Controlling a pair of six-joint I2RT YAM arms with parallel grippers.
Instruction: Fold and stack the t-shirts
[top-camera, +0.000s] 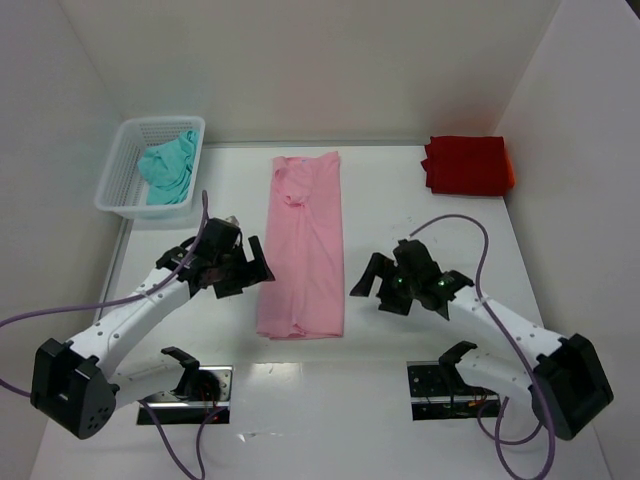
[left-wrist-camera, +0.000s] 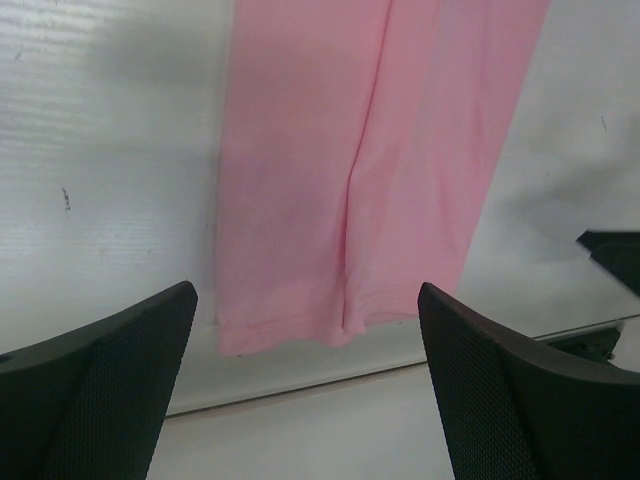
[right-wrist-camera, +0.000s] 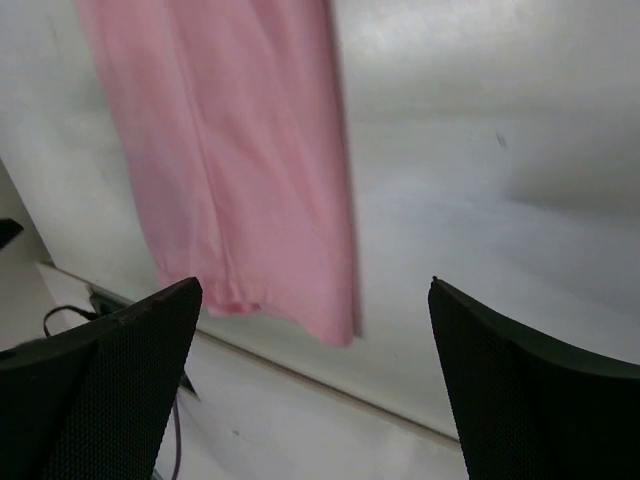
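Observation:
A pink t-shirt (top-camera: 320, 250) lies in a long narrow strip down the middle of the white table, its sides folded inward and meeting along a lengthwise seam. Its far end is bunched slightly. My left gripper (top-camera: 262, 276) is open at the shirt's left edge, near the lower half; the left wrist view shows the shirt's near end (left-wrist-camera: 290, 250) ahead of its spread fingers (left-wrist-camera: 100, 395). To the right of the shirt, my right gripper (top-camera: 362, 288) also stands open and empty, with the shirt's lower right edge (right-wrist-camera: 280, 200) between and beyond its fingers.
A white basket (top-camera: 120, 180) at the back left holds a crumpled teal cloth (top-camera: 170, 165). A stack of folded red shirts (top-camera: 468, 165) sits at the back right, a bit of orange showing at its edge. Bare table lies on both sides of the pink shirt.

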